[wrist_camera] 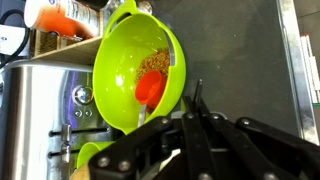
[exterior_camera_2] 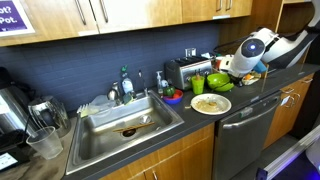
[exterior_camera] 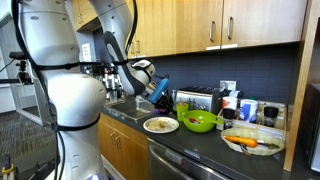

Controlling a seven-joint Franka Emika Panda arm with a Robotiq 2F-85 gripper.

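Note:
In the wrist view my gripper looks shut, its dark fingertips close together just beside the rim of a green bowl (wrist_camera: 120, 72). What lies between the fingers is too dark to make out. Inside the bowl are a red scoop (wrist_camera: 151, 86) with a greyish handle and some brown grains (wrist_camera: 151, 64). From outside, the gripper (exterior_camera: 168, 103) hangs over the counter, left of the green bowl (exterior_camera: 203, 126). A white plate (exterior_camera: 160, 125) with food on it rests in front, at the counter's edge.
Behind the bowl stands a toaster (exterior_camera_2: 188, 72). A basket (exterior_camera: 270, 147) with a carrot sits farther right, beside canisters and jars. The sink (exterior_camera_2: 120, 130) is on the other side. Dark counter (wrist_camera: 235, 60) lies bare beside the bowl in the wrist view.

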